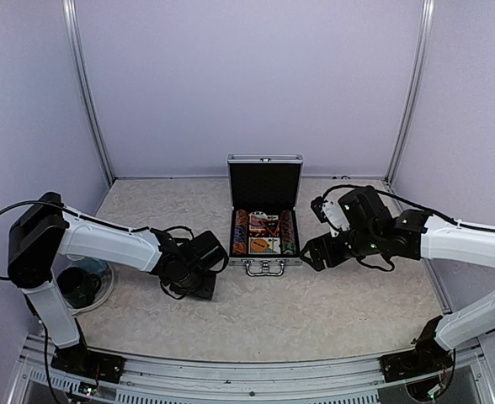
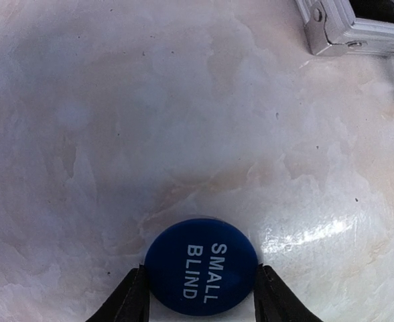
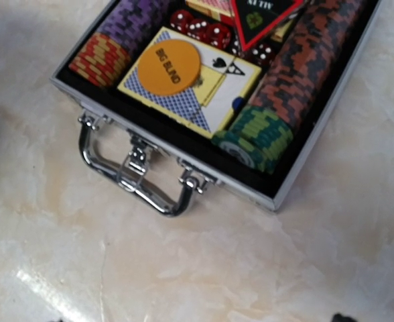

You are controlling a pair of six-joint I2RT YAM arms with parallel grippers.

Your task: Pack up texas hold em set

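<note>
The open aluminium case (image 1: pixel 264 264) holds chip rows, card decks (image 3: pixel 217 100), red dice (image 3: pixel 217 35) and an orange BIG BLIND button (image 3: pixel 169 67). A blue SMALL BLIND button (image 2: pixel 200 268) sits between the fingertips of my left gripper, low at the table left-front of the case; whether it is gripped is unclear. My right gripper (image 1: pixel 315 252) hovers at the case's right-front, and its fingertips barely show at the bottom of the right wrist view.
A round tray with dark items (image 1: pixel 79 286) stands at the far left, behind the left arm. The table's front middle and back corners are clear.
</note>
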